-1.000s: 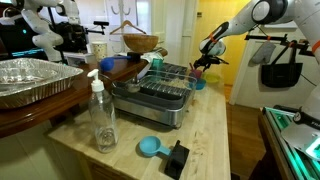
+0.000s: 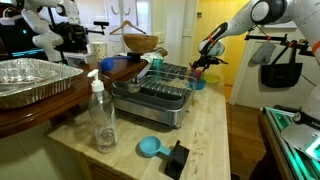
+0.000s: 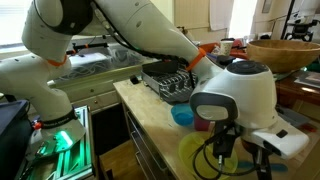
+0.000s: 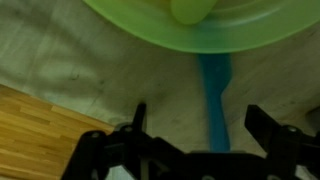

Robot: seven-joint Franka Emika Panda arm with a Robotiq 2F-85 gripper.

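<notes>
My gripper stands open in the wrist view, its two dark fingers wide apart at the bottom. A slim blue strip, like a utensil handle [image 4: 215, 95], lies on the pale counter between and beyond the fingers, touching neither. Its upper end goes out of sight under a translucent yellow-green dish [image 4: 240, 32]. From exterior view 2, the big gripper body [image 3: 243, 105] covers much of that dish [image 3: 190, 150] at the counter's near end. Far off in exterior view 1, the gripper [image 2: 208, 50] is too small to show its fingers clearly.
A blue cup [image 3: 183, 115] and a dark red item [image 3: 203, 124] sit close to the gripper. The dish rack [image 2: 160, 98] takes up the counter's middle. Nearer exterior view 1 are a soap bottle [image 2: 102, 122] and a blue scoop [image 2: 151, 146]. Wooden counter [image 2: 215, 135] lies bare at the right.
</notes>
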